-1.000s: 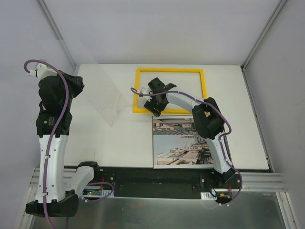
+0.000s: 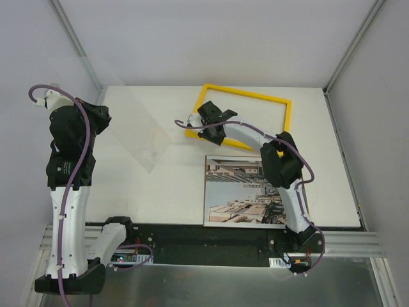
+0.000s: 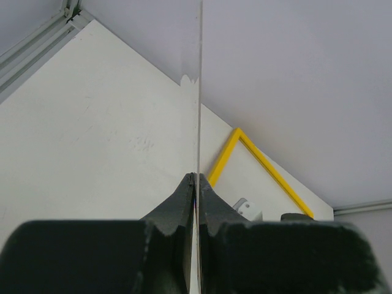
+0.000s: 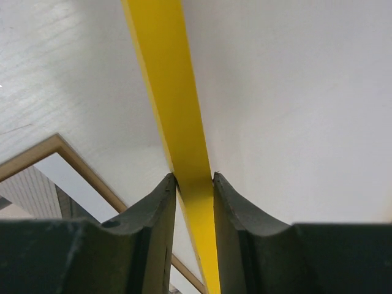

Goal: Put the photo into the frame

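A yellow frame [image 2: 248,93] lies at the back of the table, skewed, its near bar [image 4: 177,92] between the fingertips of my right gripper in the right wrist view; whether they grip it I cannot tell. In front of it the photo [image 2: 241,198], a city view with a thin brown and white border [image 4: 86,177], lies flat. My left gripper is raised at the left, shut, with a clear sheet [image 2: 140,137] standing out from its fingertips.
The white table [image 2: 134,192] is clear at left and right. Walls [image 2: 374,160] bound it at the back and sides.
The yellow frame has shifted right and turned slightly clockwise, along with a small movement of my right gripper to the right. The photo and the left arm are about where they were.
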